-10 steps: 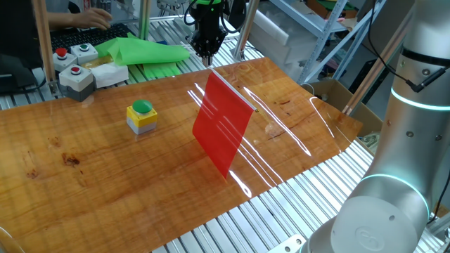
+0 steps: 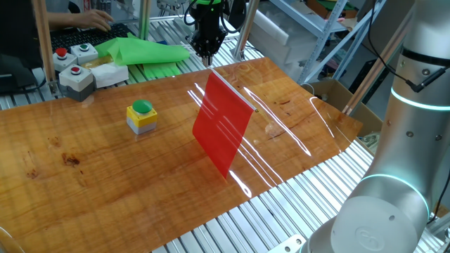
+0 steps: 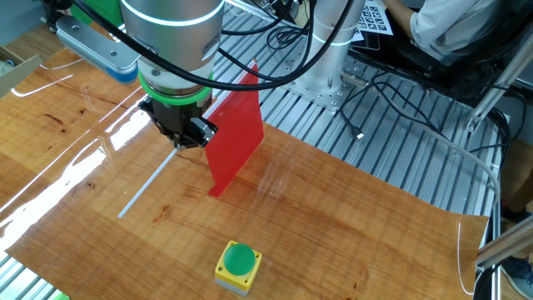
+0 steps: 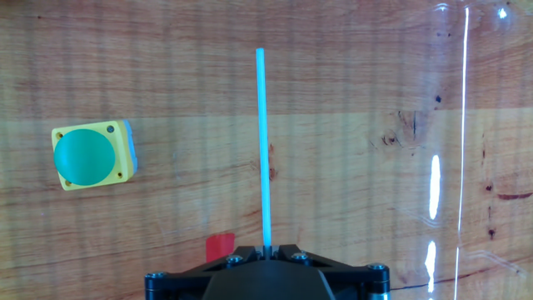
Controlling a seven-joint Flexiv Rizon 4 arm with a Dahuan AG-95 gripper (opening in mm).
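Observation:
A red flag [image 2: 223, 123] hangs from a thin white rod [image 4: 264, 150], with its lower edge close to the table; whether it touches, I cannot tell. My gripper [image 3: 179, 143] is shut on that rod near the flag's end, and in the wrist view the bare part of the rod points straight ahead from the fingers. In exterior view 1 the gripper [image 2: 207, 63] is at the far end of the flag. A yellow box with a green push button [image 4: 84, 157] sits apart on the wooden table, left of the rod in the wrist view.
Small button boxes [image 2: 76, 77] and a green cloth [image 2: 148, 51] lie beyond the table's far edge. A person's hand [image 2: 90, 19] rests by a keyboard there. Loose cables [image 3: 391, 100] cross the ribbed metal deck. Much of the wooden tabletop [image 2: 91, 190] is clear.
The flag, arm and button box have not visibly moved. Only the person's hand at the keyboard has shifted slightly.

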